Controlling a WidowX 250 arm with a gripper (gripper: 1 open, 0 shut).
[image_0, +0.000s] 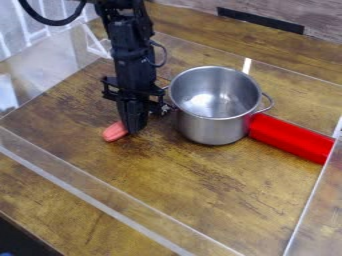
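My black gripper is low at the table's left-centre, over a small pink-red object whose near end shows below the fingers. The rest of that object is hidden by the gripper, and I cannot tell whether the fingers are closed on it. A steel pot with side handles stands just right of the gripper.
A long red block lies right of the pot. Clear panels edge the wooden table, whose front part is bare.
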